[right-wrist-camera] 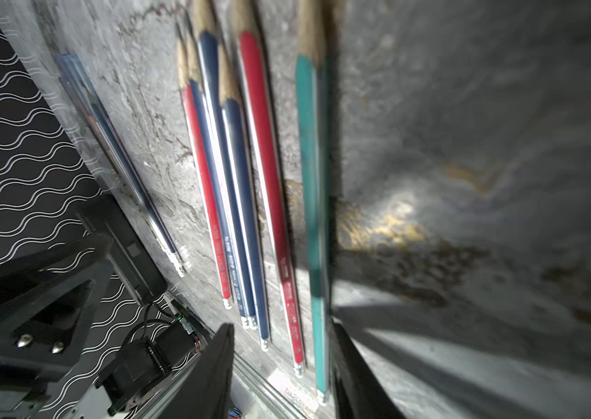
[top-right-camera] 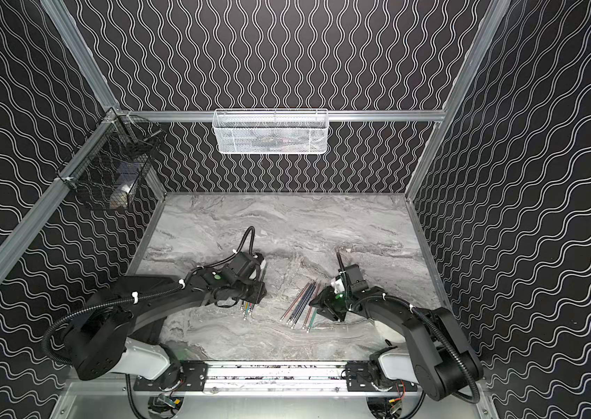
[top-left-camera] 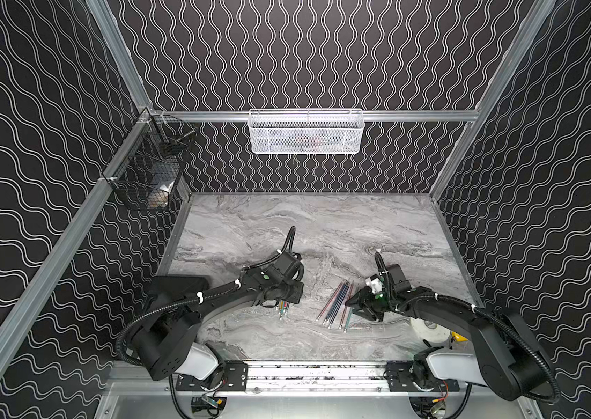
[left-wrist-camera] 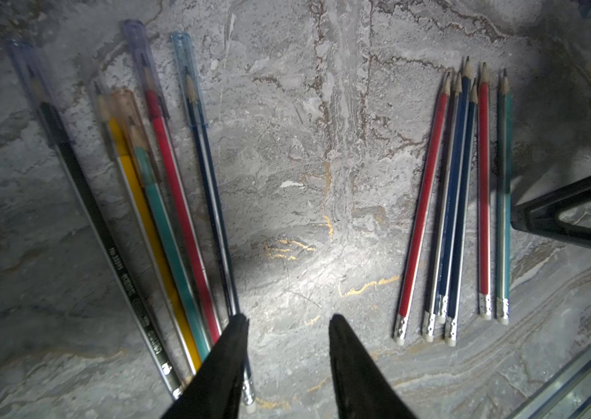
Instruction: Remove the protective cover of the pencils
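Observation:
Several capped pencils, among them a black one (left-wrist-camera: 110, 251), a yellow one (left-wrist-camera: 148, 237), a pink one (left-wrist-camera: 190, 244) and a dark blue one (left-wrist-camera: 215, 209), lie below my left gripper, which is open and empty. Their translucent caps sit over the tips. To the right, a group of uncapped red, blue and teal pencils lies side by side. My right gripper is low over this group, fingers apart, with the teal pencil (right-wrist-camera: 315, 209) beside one fingertip; whether it touches is unclear.
A white mesh basket (top-left-camera: 305, 136) hangs on the back wall, a black wire basket (top-left-camera: 141, 174) on the left. A white roll (top-left-camera: 428, 331) lies beneath the right arm. The rear of the marble surface (top-left-camera: 309, 216) is clear.

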